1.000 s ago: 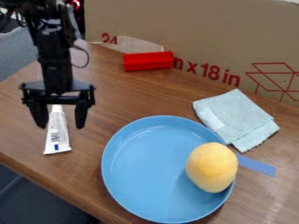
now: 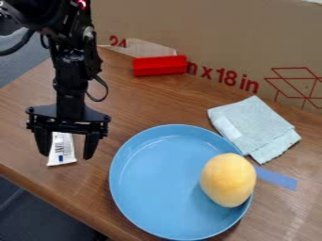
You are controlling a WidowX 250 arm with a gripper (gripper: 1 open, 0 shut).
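Observation:
My gripper [image 2: 67,141] points down at the left of the table, open, with its two fingers on either side of a white tube [image 2: 62,153] lying on the wood. The upper part of the tube is hidden behind the gripper. A light blue plate [image 2: 151,193] lies at the lower middle, with a yellow round fruit-like object [image 2: 227,174] on its right side.
A red block [image 2: 160,65] lies at the back in front of a cardboard box [image 2: 214,28]. A folded pale cloth [image 2: 251,125] and a blue tape strip [image 2: 281,180] are at the right. The table's edge runs along the lower left.
My gripper was a little higher a second ago and has come down over the tube. The plate and other objects have not moved.

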